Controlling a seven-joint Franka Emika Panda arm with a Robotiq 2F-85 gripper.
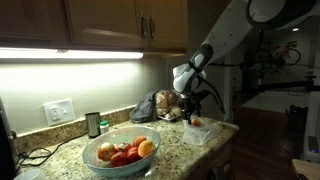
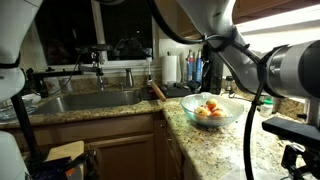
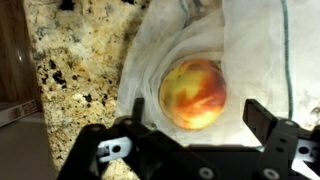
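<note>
In the wrist view a round red and yellow fruit (image 3: 193,94), like a peach, lies on a translucent white plastic bag (image 3: 245,45). The gripper is open, its two dark fingers apart at the lower edge of the fruit with nothing held. From the first exterior view, the gripper (image 1: 192,118) hangs low over the bag (image 1: 200,131) at the counter's far end. Whether the fruit is inside the bag or only on top of it, I cannot tell.
A large pale bowl (image 1: 90,154) of several fruits stands on the granite counter (image 1: 180,153). Behind it are a dark canister (image 1: 93,125) and a wall outlet (image 1: 59,112). Bagged goods (image 1: 165,103) sit against the wall near the arm. Speckled counter between bowl and bag is clear.
</note>
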